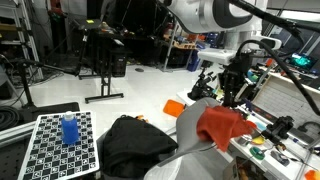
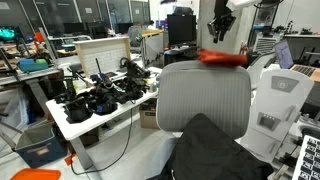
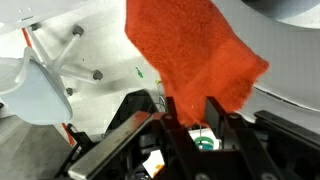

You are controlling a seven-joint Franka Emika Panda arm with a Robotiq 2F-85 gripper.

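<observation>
A red cloth [image 1: 222,125] lies over the top of the grey chair back [image 1: 192,128]. In exterior view 2 the red cloth [image 2: 222,58] runs along the top edge of the chair back [image 2: 205,98]. Just above the cloth is my gripper [image 1: 234,103], pointing down. The wrist view has its fingertips apart, with the red cloth [image 3: 195,50] spread beyond them. Whether any fold is still touching the fingers cannot be told.
Dark fabric [image 1: 135,138] covers the chair seat. A blue bottle [image 1: 69,128] stands on a checkered board [image 1: 45,150] at the left. Behind the chair, a white table [image 1: 285,105] carries several small items.
</observation>
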